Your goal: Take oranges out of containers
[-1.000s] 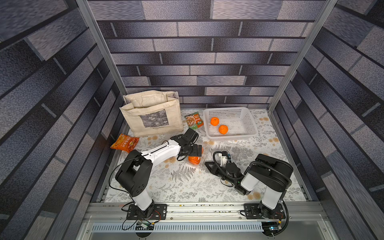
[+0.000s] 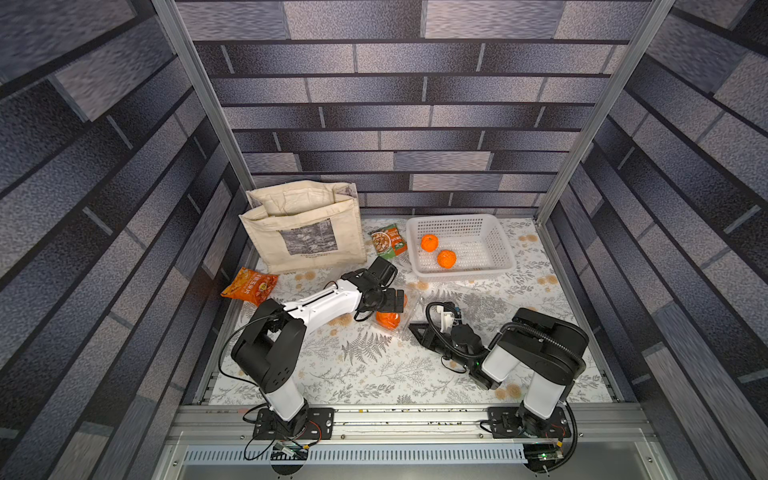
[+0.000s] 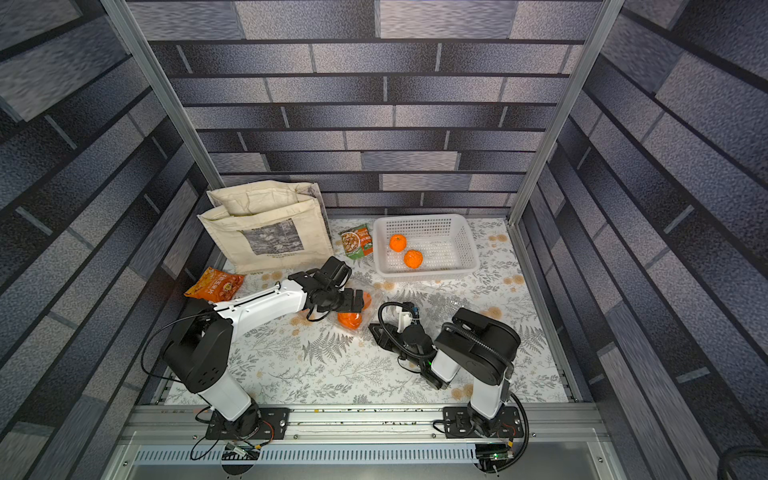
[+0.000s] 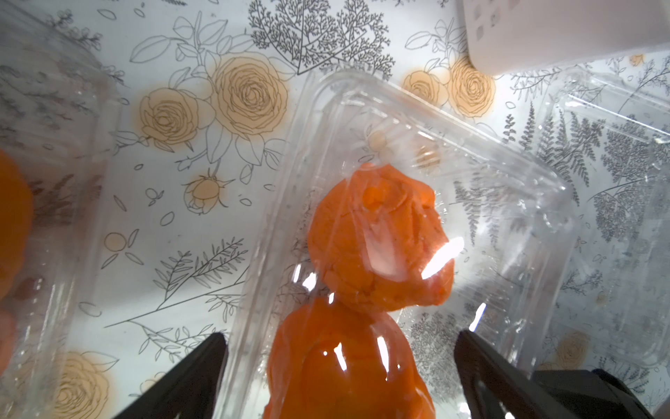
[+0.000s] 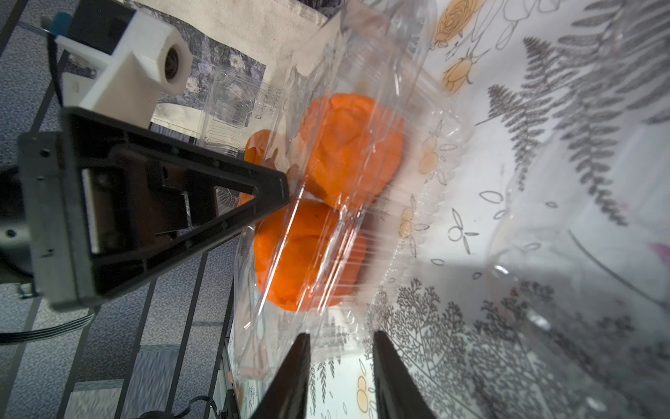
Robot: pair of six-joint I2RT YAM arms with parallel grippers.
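Observation:
A clear plastic container (image 4: pixel 516 160) holding two oranges, one (image 4: pixel 380 237) behind the other (image 4: pixel 342 370), sits in mid-table under my left gripper. The left gripper stands open, its fingertips on either side of the nearer orange. My right gripper is low at the container's right; its fingers appear a little apart, with nothing clearly between them. In the right wrist view the left gripper's frame crosses the container. Two more oranges (image 2: pixel 429 242) (image 2: pixel 446 258) lie in a white basket (image 2: pixel 500 248) at the back right.
A cream tote bag (image 2: pixel 304 232) stands back left, with an orange snack packet (image 2: pixel 248 285) before it and a green-orange packet (image 2: pixel 388 240) beside the basket. Another empty clear container (image 4: pixel 614 209) lies right of the held area. The front table has free room.
Both arms look still over the last second; the container with oranges under the left gripper has shifted very slightly at most.

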